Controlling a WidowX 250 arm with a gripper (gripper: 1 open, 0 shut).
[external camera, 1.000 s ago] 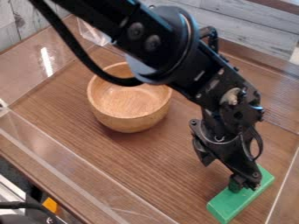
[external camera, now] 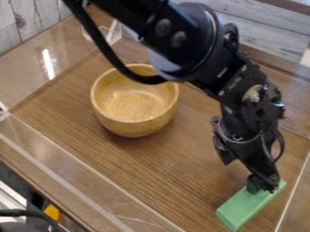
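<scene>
The black gripper (external camera: 242,168) reaches down at the right of the camera view, its fingers open just over the upper end of a green rectangular block (external camera: 244,209) lying on the wooden tray floor. Whether a fingertip touches the block is hard to tell. A round yellow wooden bowl (external camera: 133,98) sits at the upper left of the gripper, apart from it.
The tray floor (external camera: 133,172) is clear between the bowl and the block. Low walls edge the tray. A yellow item lies outside at the lower left.
The gripper has shifted very slightly over the past second, still at the green block's upper end. The block and bowl look unmoved.
</scene>
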